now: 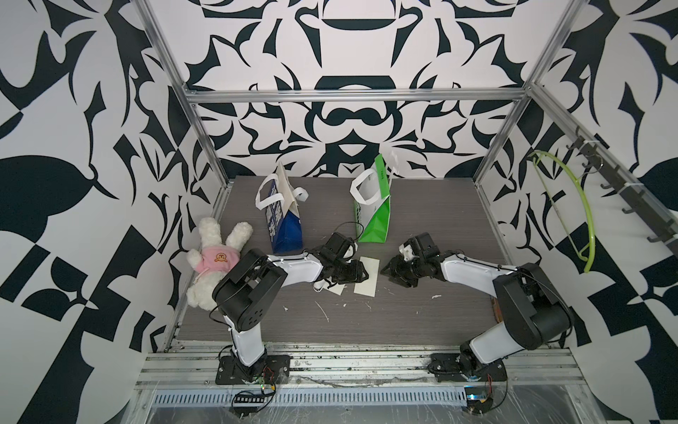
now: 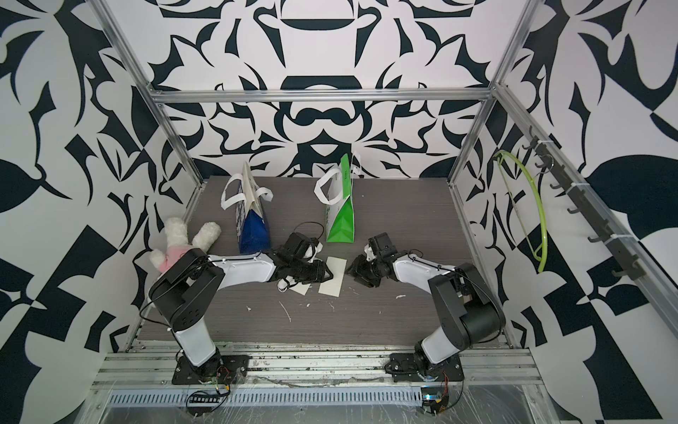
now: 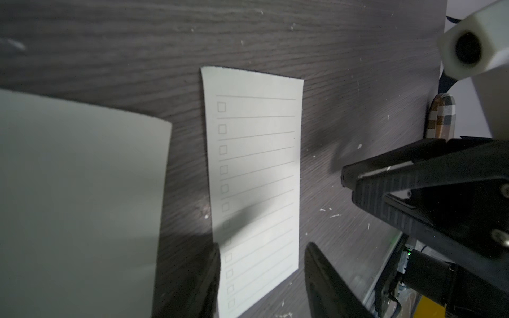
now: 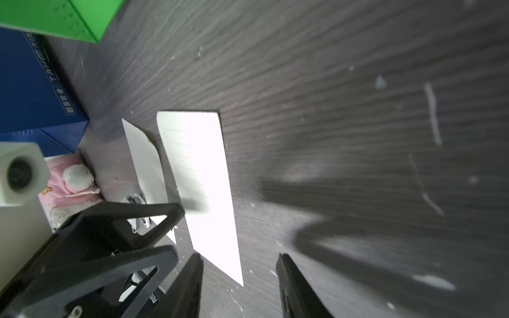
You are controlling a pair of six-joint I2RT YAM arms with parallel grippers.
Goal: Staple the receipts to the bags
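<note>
A lined receipt slip (image 3: 254, 159) lies flat on the table, with a second paper (image 3: 79, 201) beside it. My left gripper stands open over the lined slip's lower part, its fingers apart and nothing seen held. From the right, my right gripper faces the same slip (image 4: 204, 169), also open and empty; its fingers look to be above the table. Behind the arms stand a blue bag (image 1: 287, 229) and a green bag (image 1: 376, 222), both upright with white handles. A small white-and-metal object (image 4: 139, 204) is partly hidden by the left gripper; whether it is a stapler I cannot tell.
A white plush rabbit in pink (image 1: 217, 260) sits at the left wall. White scraps (image 4: 434, 281) are scattered on the table. A green hanger-like loop (image 1: 582, 205) hangs on the right wall. The table's back right is clear.
</note>
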